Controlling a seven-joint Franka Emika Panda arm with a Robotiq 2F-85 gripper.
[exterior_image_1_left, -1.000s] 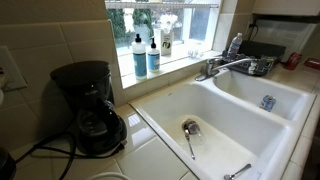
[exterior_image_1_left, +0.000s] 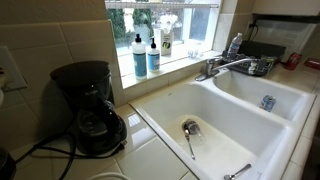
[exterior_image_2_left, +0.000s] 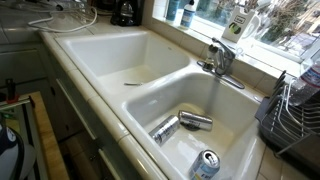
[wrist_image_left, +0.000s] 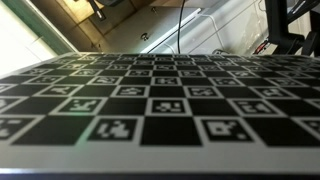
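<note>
A flat board (wrist_image_left: 150, 105) with a black and white marker checkerboard fills most of the wrist view, seen at a low slant. No gripper fingers can be made out there or in the exterior views. In exterior view 1 the double sink's near basin (exterior_image_1_left: 165, 105) holds a round-headed metal utensil (exterior_image_1_left: 191, 128) and another small metal object (exterior_image_1_left: 238, 172) close to its front. The other basin holds several cans; in exterior view 2 one can (exterior_image_2_left: 207, 165) stands upright, while a second can (exterior_image_2_left: 165, 129) and a third can (exterior_image_2_left: 195, 120) lie tilted.
A black coffee maker (exterior_image_1_left: 90, 105) stands on the tiled counter left of the sink, its cord beside it. Soap bottles (exterior_image_1_left: 139, 55) line the windowsill. The faucet (exterior_image_1_left: 215, 68) reaches over the sink. A dark dish rack (exterior_image_2_left: 290, 125) stands at the right.
</note>
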